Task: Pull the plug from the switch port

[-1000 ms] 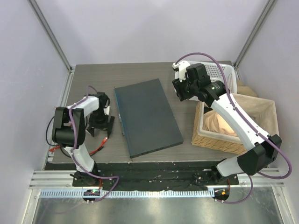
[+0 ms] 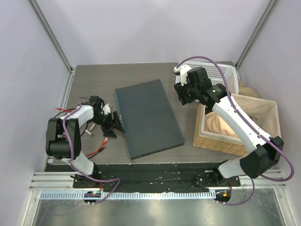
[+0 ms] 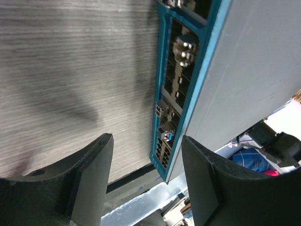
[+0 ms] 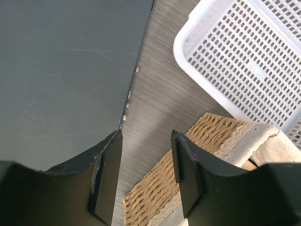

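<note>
The dark switch (image 2: 148,120) lies flat on the table. Its port side (image 3: 162,94) with blue edging faces left; small silver modules (image 3: 185,51) sit in its ports, and whether one is a plug is unclear. My left gripper is beside that port side, low, fingers apart with nothing visible between them. My right gripper stands open above the gap between the switch and the baskets, holding nothing.
A white perforated basket (image 4: 240,56) is at the back right, a wicker basket (image 2: 221,146) with cloth at the right. Red-and-black cables (image 2: 96,150) lie at the left. The back left of the table is bare.
My left gripper has moved right from among the cables to the switch's port side. The right arm moved only slightly, earlier on.
</note>
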